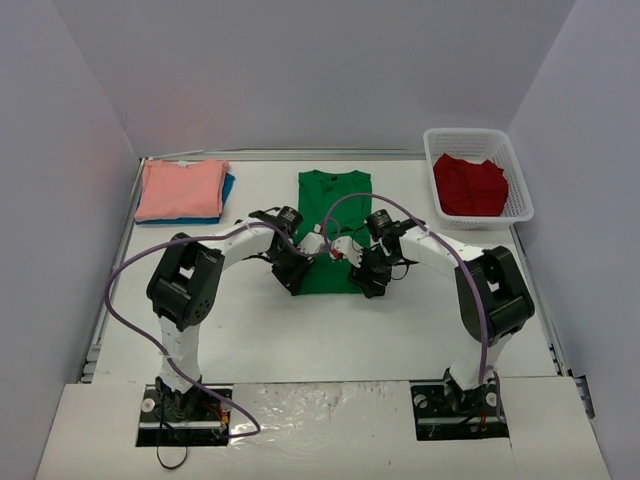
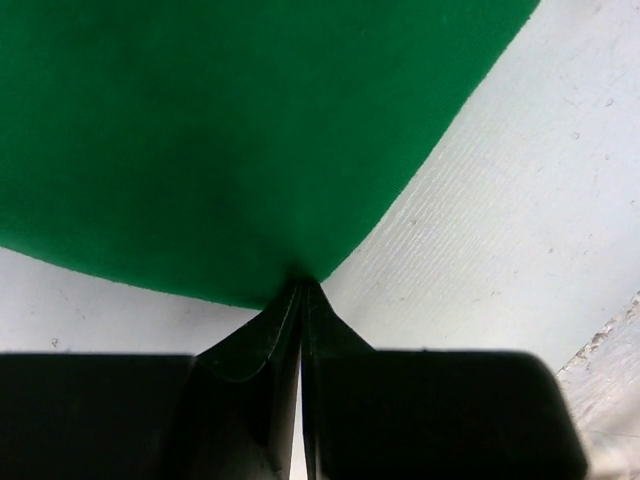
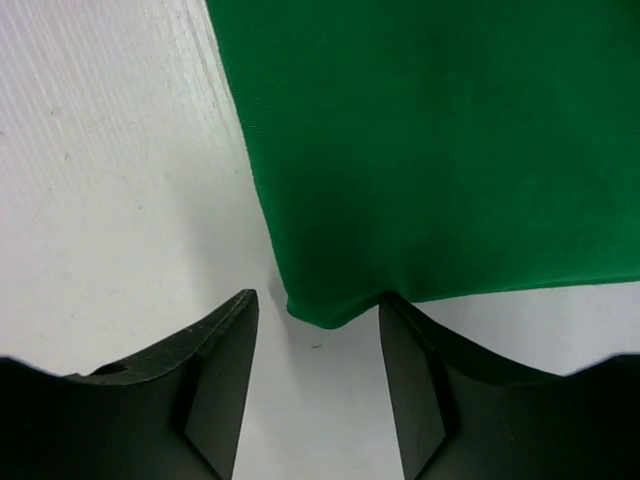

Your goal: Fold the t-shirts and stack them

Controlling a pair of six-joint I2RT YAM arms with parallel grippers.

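Observation:
A green t-shirt [image 1: 335, 183], folded to a narrow strip, lies lengthwise on the white table. In the left wrist view, the shirt's near-left corner [image 2: 280, 230] runs into the tips of my left gripper, which is shut on it. My right gripper stands part open around the near-right corner of the shirt [image 3: 330, 270]; the cloth lies between its fingers, touching or close by the right one. From above, both arms hide parts of the shirt's middle and lower edge.
At the back left lies a stack of a folded salmon shirt [image 1: 182, 190] on a blue one [image 1: 226, 190]. A white basket [image 1: 433, 180] at the back right holds a red cloth [image 1: 470, 186]. Free table shows in front of the shirt.

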